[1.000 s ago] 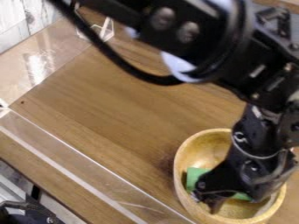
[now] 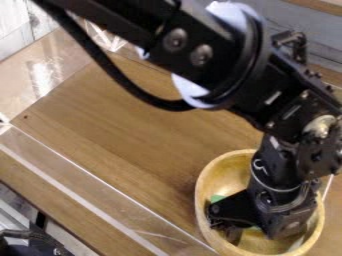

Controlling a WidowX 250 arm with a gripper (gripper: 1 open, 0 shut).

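Observation:
My black gripper [image 2: 243, 215] reaches down from the top right into a round wooden bowl [image 2: 211, 182] at the lower right. A small green object [image 2: 218, 198] lies in the bowl, mostly hidden behind the gripper. The fingertips are inside the bowl at the object; whether they hold it I cannot tell.
The wooden surface [image 2: 114, 130] is clear to the left of the bowl. Clear plastic strips [image 2: 94, 195] run along its edges. A black cable loops above it from the upper left.
The upper arm has moved a little downward and the gripper has shifted slightly within the bowl, now covering more of the green object.

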